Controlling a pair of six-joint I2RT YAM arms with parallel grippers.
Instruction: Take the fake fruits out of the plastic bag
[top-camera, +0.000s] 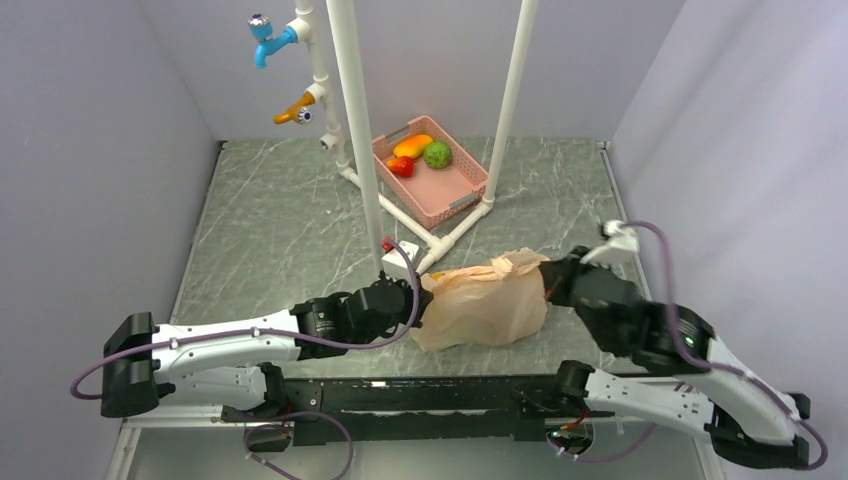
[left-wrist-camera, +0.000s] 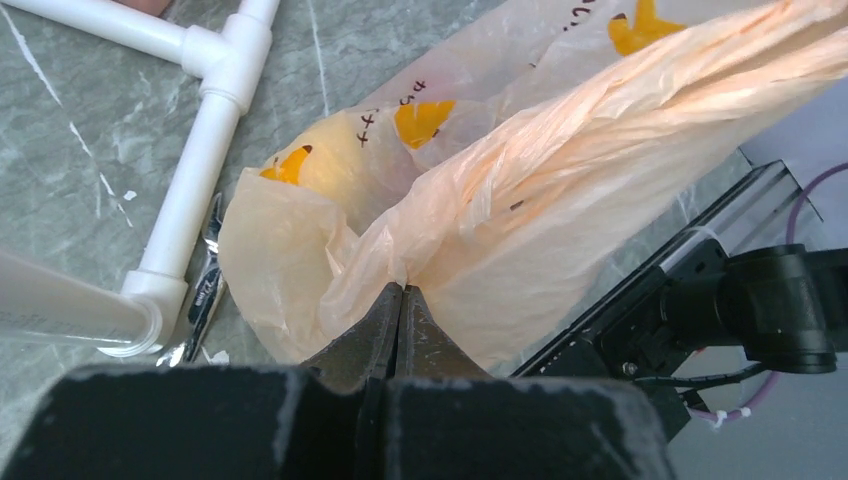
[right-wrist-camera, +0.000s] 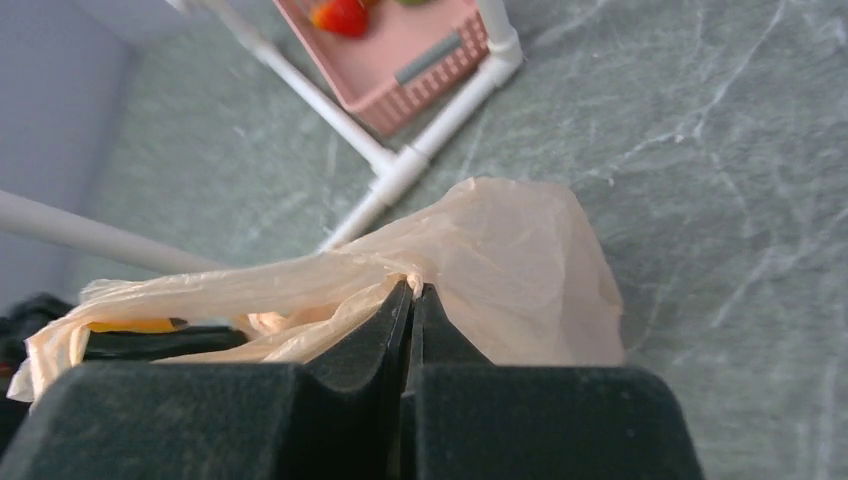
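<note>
The thin, pale orange plastic bag is stretched between my two arms at the front of the table. At its left end my left gripper is shut on a fold of the plastic. The right gripper is shut on the bag's other end, pulling it up and to the right. A yellowish lump shows faintly through the bag in the left wrist view. Other contents are hidden by the plastic. In the top view, both sets of fingertips are hard to make out.
A pink basket with several fruits stands behind the white pipe frame. One upright pipe rises close to my left gripper. A wrench lies by the pipe's foot. The table's right side is clear.
</note>
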